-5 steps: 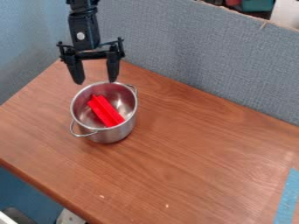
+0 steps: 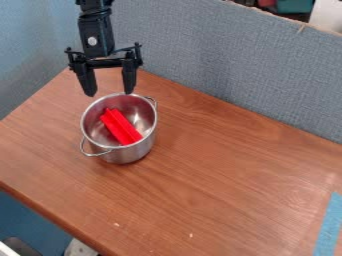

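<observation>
My black gripper (image 2: 110, 84) hangs open above the back of a steel pot (image 2: 132, 152) with two loop handles, nothing between its fingers. Inside the pot lies a red elongated object (image 2: 120, 126), slanted from back left to front right.
The wooden table (image 2: 221, 190) is mostly bare to the right and in front of the pot. Grey padded walls (image 2: 241, 65) bound it at the back and left. A light blue strip (image 2: 329, 222) lies at the right edge.
</observation>
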